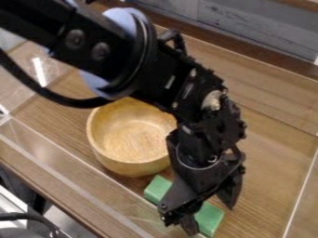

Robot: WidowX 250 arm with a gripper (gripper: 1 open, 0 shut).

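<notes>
The black arm reaches down from the top left. Its gripper (203,201) is low over a green block (207,218) on the wooden table near the front, fingers around or just above the block's middle. Whether they touch it is hard to tell. A pale wooden bowl (118,139) sits left of the gripper, partly hidden by the arm.
The table (267,130) is clear at the right and back. A white panelled wall (248,28) stands behind. Dark cables and an edge lie at the front left.
</notes>
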